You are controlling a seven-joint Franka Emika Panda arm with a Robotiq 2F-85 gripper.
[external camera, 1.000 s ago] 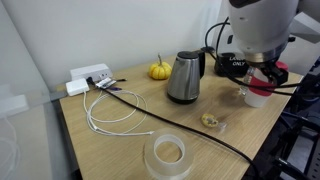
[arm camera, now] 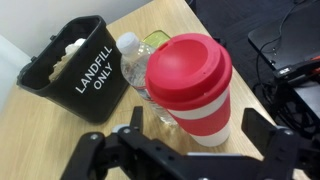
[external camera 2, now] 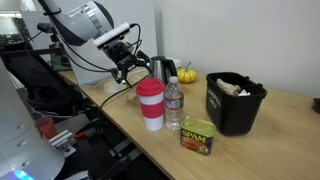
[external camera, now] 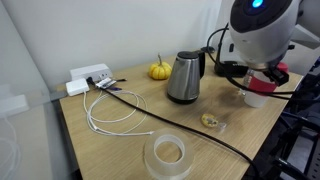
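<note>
A tall white-and-red cup with a red lid (arm camera: 188, 72) stands upright on the table. In the wrist view my gripper is open, its dark fingers spread wide on either side of the cup's lower part in the picture. Exterior view 2 shows the gripper (external camera 2: 122, 72) above the table, left of the cup (external camera 2: 151, 104) and apart from it in that view. From exterior view 1, the arm and fingers partly hide the cup (external camera: 262, 86). Nothing shows as held.
Close by the cup stand a water bottle (external camera 2: 174, 105), a Spam can (external camera 2: 197, 136) and a black landfill bin (external camera 2: 235, 105). A kettle (external camera: 185, 78), a small pumpkin (external camera: 160, 71), a tape roll (external camera: 168, 155) and white cables (external camera: 100, 125) occupy the other side. Table space right of the can is free.
The arm has shifted slightly in exterior view 1, bringing its blue light into view at the top. The cup and the other table objects look unmoved.
</note>
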